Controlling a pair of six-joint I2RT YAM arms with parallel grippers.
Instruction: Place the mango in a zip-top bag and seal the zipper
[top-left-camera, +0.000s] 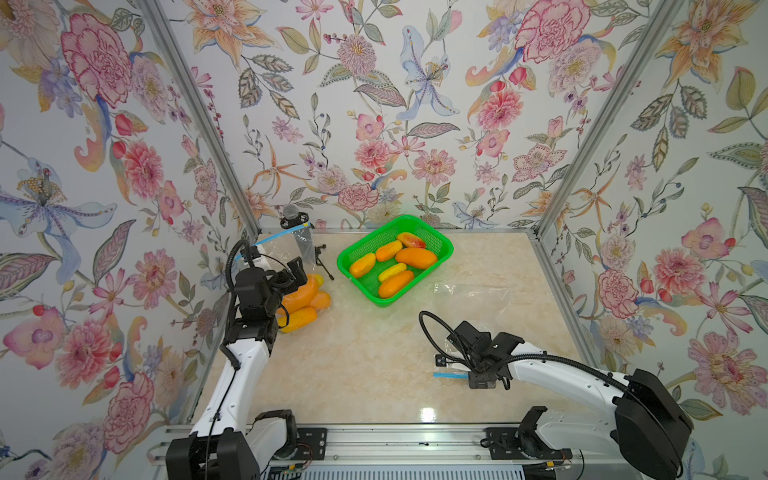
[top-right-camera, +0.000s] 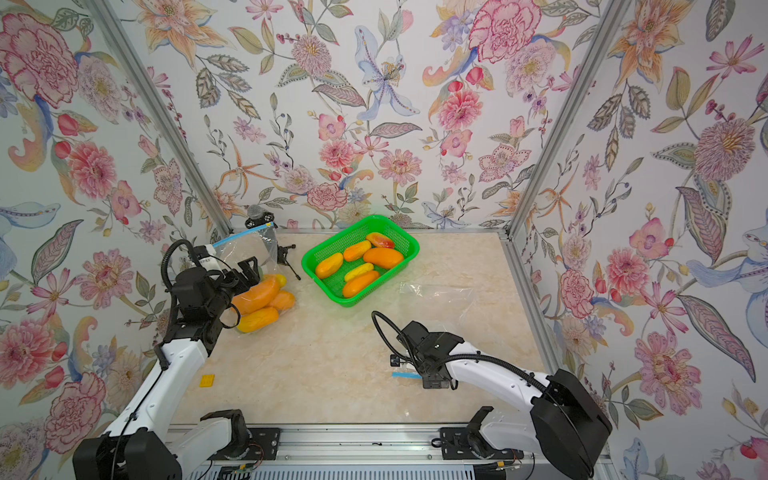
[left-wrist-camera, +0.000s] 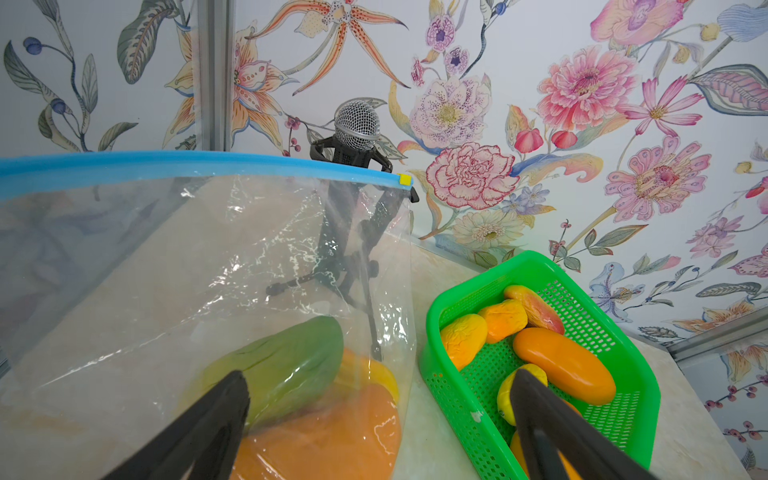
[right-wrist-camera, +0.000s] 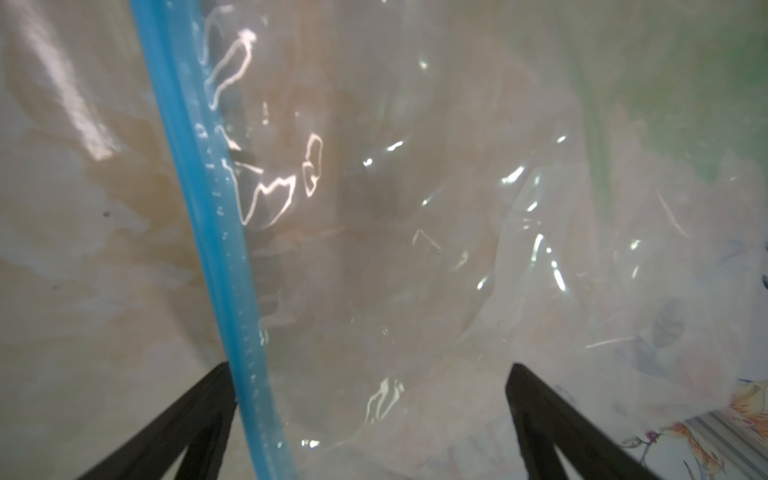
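Observation:
A clear bag with a blue zip strip (left-wrist-camera: 264, 165) stands at the far left of the table, bulging with orange mangoes (top-left-camera: 302, 297) and a green one (left-wrist-camera: 288, 364). My left gripper is open beside it, nothing held between its fingers. A second clear bag (top-left-camera: 472, 297) lies flat on the right side and looks empty; its blue zip (right-wrist-camera: 212, 232) crosses the right wrist view. Over that bag's zip end hovers my right gripper, open, its left fingertip close beside the strip. Whether that finger touches the film I cannot tell.
A green basket (top-left-camera: 364, 292) with several mangoes and similar fruit sits at the back middle. Behind the filled bag stands a small black tripod with a microphone (left-wrist-camera: 357, 125). A yellow square (top-right-camera: 207, 381) lies at the left edge. The table's front middle is clear.

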